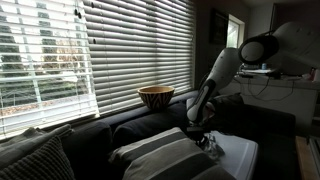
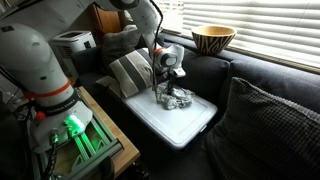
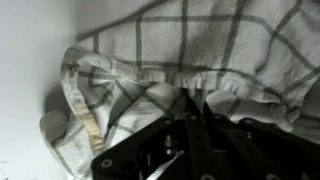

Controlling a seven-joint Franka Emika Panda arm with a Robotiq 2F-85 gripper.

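A white cloth with dark checked lines lies crumpled on a white board, filling much of the wrist view. In exterior view 2 the same cloth is bunched near the board's far side. Down at the cloth, my gripper is shut with a fold of the fabric between its fingertips. Its lower part stands right over the cloth in exterior view 2. In exterior view 1 the striped cushion hides part of the cloth and the fingertips.
The white board rests on the dark sofa, its near part bare. A striped cushion stands left of it and a dark textured cushion right. A wooden bowl sits on the sofa back before the blinds.
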